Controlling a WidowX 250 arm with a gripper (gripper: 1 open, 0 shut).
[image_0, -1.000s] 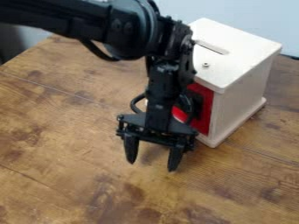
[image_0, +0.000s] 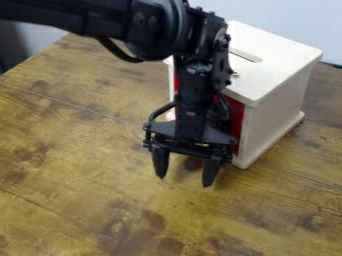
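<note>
My black gripper (image_0: 186, 171) hangs over the wooden table in front of a pale wooden box (image_0: 281, 95), fingers pointing down and spread apart with nothing between them. The box has a slot in its top and a red front panel (image_0: 237, 128), largely hidden behind my arm.
The brown wooden table (image_0: 80, 170) is bare to the left and in front of the gripper. A pale wall shows behind it at the top.
Over the last second the gripper has moved slightly right and up, toward the box's front, covering more of the red panel. The box looks unmoved.
</note>
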